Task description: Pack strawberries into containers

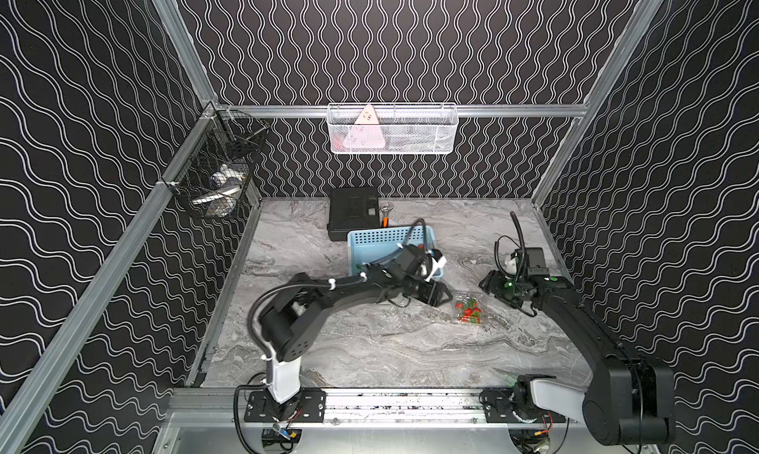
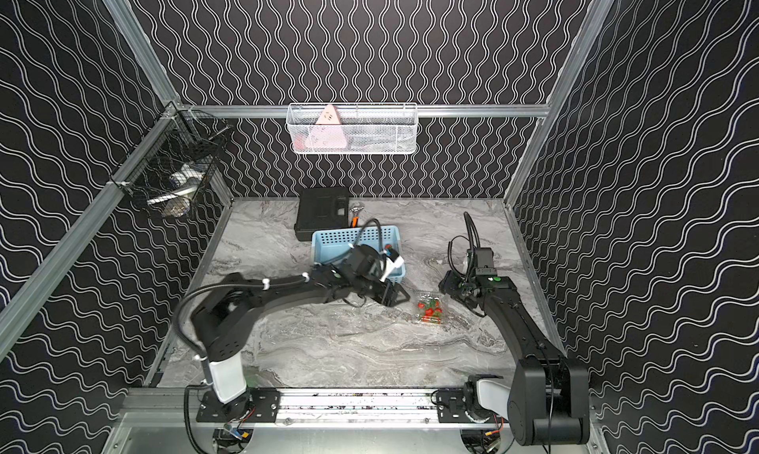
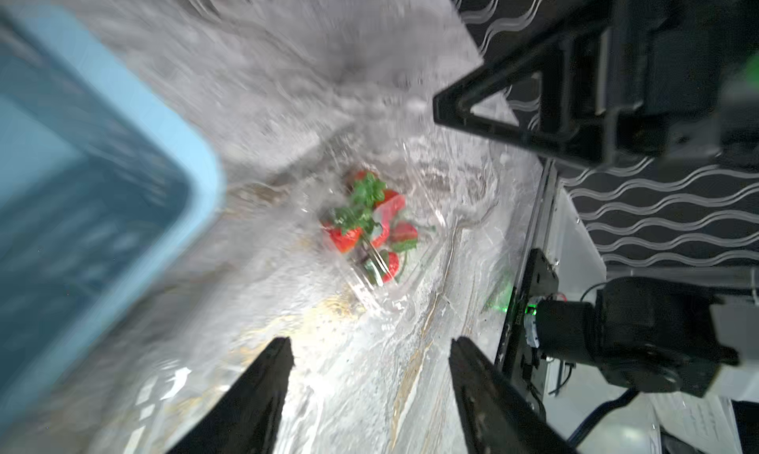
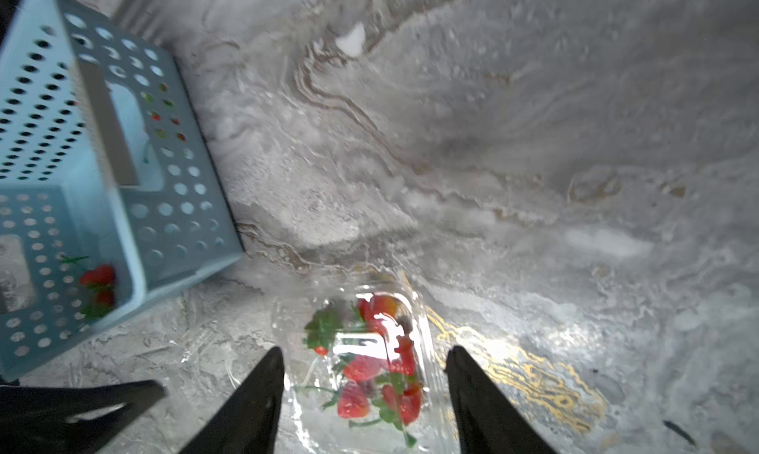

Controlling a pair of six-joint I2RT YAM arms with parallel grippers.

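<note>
A clear plastic container (image 4: 286, 375) with several red strawberries (image 4: 355, 398) inside rests on the marble table, right of the blue basket (image 1: 379, 237). My left gripper stands open, empty, between basket and container, with the container a short way beyond its fingertips in the left wrist view. Beyond the container's right side my right gripper is open too, and nothing is gripped by it; the container appears between and below its fingers in the right wrist view. More strawberries (image 4: 99, 277) lie in a corner of the basket.
Behind the basket stand a black case (image 1: 353, 213) and an orange-handled tool (image 1: 386, 216). A white wire basket (image 1: 393, 129) hangs on the back wall, a black one (image 1: 217, 165) at the left. The table's front strip is clear.
</note>
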